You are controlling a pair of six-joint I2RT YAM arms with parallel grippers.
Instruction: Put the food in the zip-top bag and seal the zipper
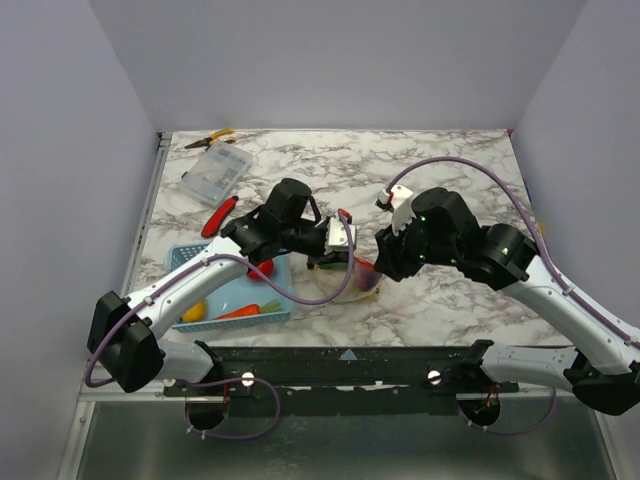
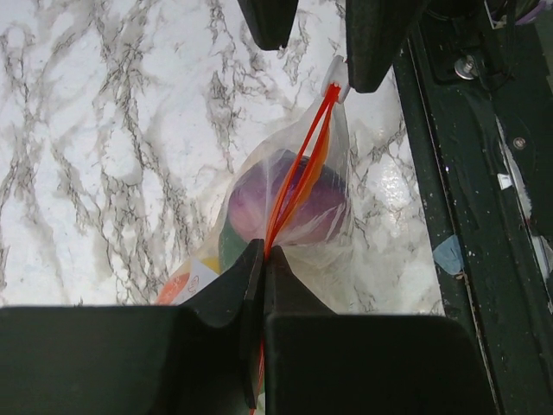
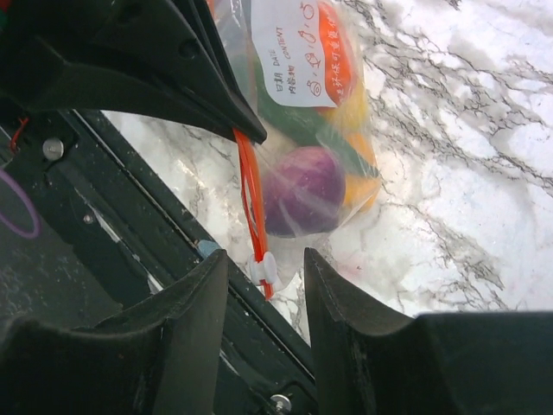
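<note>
The zip top bag [image 3: 321, 112] lies on the marble table, holding a purple vegetable [image 3: 302, 192] and other red, yellow and green items. My left gripper is shut on the bag's red zipper strip [image 2: 289, 186], which runs up to a white slider [image 3: 263, 269] at one end. My right gripper is open, its fingers on either side of and short of the slider end in its wrist view; in the left wrist view they hang just above it.
A blue basket [image 1: 186, 255] with vegetables stands at left, with a red pepper [image 1: 219, 216], a clear container [image 1: 216, 172] and pliers [image 1: 213, 137] behind. The back and right of the table are otherwise clear.
</note>
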